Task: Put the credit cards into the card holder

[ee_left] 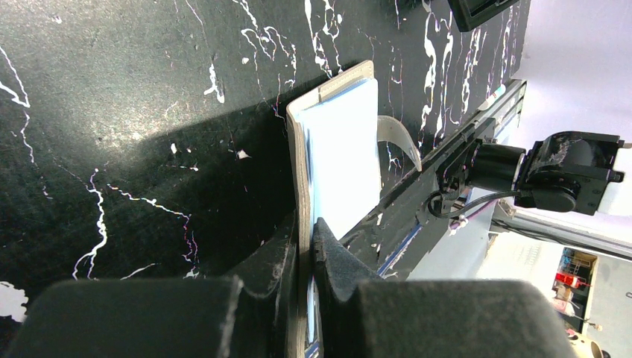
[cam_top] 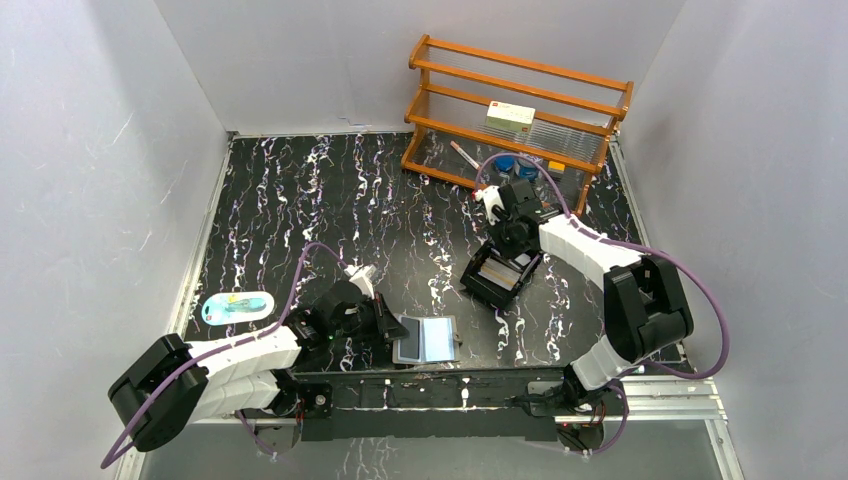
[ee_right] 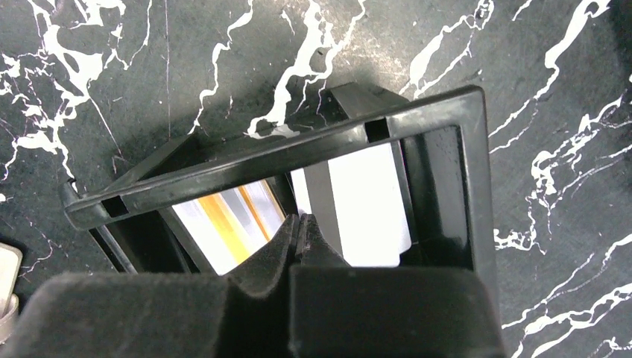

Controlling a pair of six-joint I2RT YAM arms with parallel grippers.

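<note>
The card holder [cam_top: 440, 339] lies spread at the table's front edge. In the left wrist view my left gripper is shut on the holder's beige cover edge [ee_left: 300, 171], its pale inner sleeves [ee_left: 346, 149] showing beside it. Inside the black box [ee_right: 477, 186] lean a white card with a dark stripe [ee_right: 365, 209] and a card with orange stripes [ee_right: 231, 220]. My right gripper is over the box, fingertips together and nothing between them. The white card stays outside the fingers, flat against the box's right part.
A wooden rack [cam_top: 520, 110] stands behind the right arm, with a green-white box [cam_top: 510, 116] on it. An oval white packet [cam_top: 237, 308] lies at the left. The table's middle and back left are clear.
</note>
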